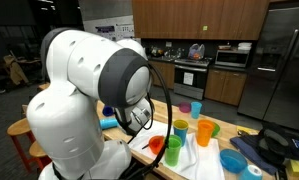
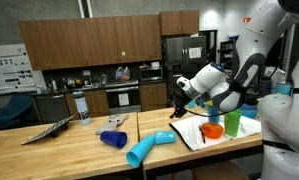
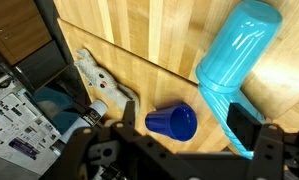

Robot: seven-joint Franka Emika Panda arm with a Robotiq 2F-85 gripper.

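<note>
My gripper is open, its dark fingers spread wide at the bottom of the wrist view, with nothing held between them. Over the wooden table, exterior view 2 shows the gripper (image 2: 175, 108) above the tabletop. A dark blue cup (image 3: 172, 122) lies on its side in the wrist view, below the gap between the fingers. To its right lie a light blue cylinder (image 3: 239, 42) and a second light blue piece (image 3: 227, 105), close together. A grey, soft-looking object (image 3: 107, 80) rests to the left. Exterior view 2 also has the blue cup (image 2: 114, 138) and light blue cylinder (image 2: 140, 152).
A white cloth (image 1: 196, 158) bears an orange cup (image 1: 205, 132), green cup (image 1: 172, 151) and red item (image 1: 156, 145). Blue bowls (image 1: 232, 160) and dark items stand further right. The table's left part (image 2: 39, 146) is mostly clear, with a dark grey object (image 2: 57, 128) near it.
</note>
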